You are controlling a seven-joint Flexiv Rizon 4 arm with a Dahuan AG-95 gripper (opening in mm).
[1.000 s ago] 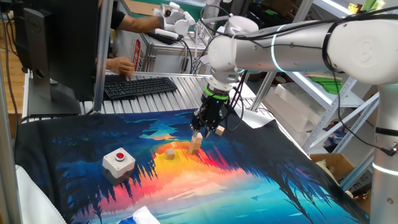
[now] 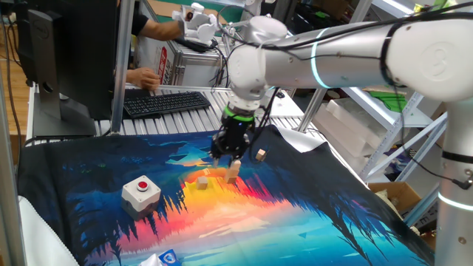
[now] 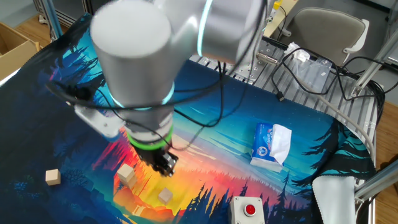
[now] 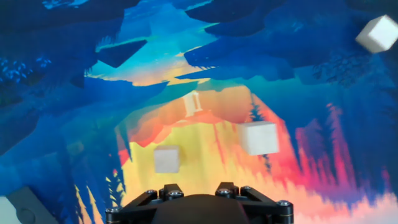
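Note:
My gripper is open above the mat, its two black fingers apart with nothing between them. Ahead of it in the wrist view, a lone wooden block (image 4: 166, 159) sits to the left and a block stack (image 4: 259, 138) to the right. From the side, that stack (image 2: 233, 171) shows as one pale cube on another, upright. Another single block (image 4: 378, 33) lies off at the far right of the wrist view. In exterior view 2 the gripper (image 3: 163, 165) hangs near the stack (image 3: 126, 174) and the lone block (image 3: 165, 196), touching neither visibly.
A grey box with a red button (image 2: 141, 196) stands at the mat's left. A blue tissue pack (image 3: 267, 146) lies on the mat. Beyond the mat are a keyboard (image 2: 165, 104) and a monitor (image 2: 70, 66); a person's hand (image 2: 144, 78) rests by the keyboard.
In exterior view 1 the arm and gripper have moved left, from behind the stack toward the lone block's side. The blocks stay put. The tissue at the bottom edge has shifted slightly.

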